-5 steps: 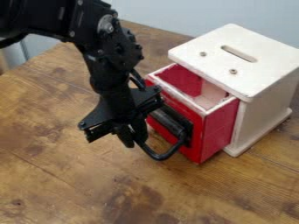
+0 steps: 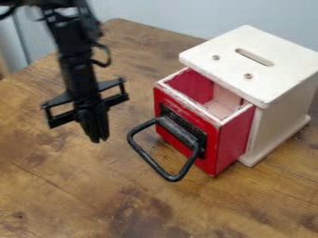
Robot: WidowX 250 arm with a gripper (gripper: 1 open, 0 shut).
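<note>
My gripper hangs over the table at the left, blurred, its black fingers shut with nothing visible between them. To its right stands a white wooden box with a slot in its top and a red drawer pulled out at the front. The drawer's inside is pale and looks empty where visible. A black loop handle on the drawer's front sticks out toward the gripper, which is apart from it.
The wooden table is clear in front and at the left. A pale wall runs along the back.
My gripper has moved left and back, away from the drawer and handle, and has risen somewhat. The box and drawer look unchanged.
</note>
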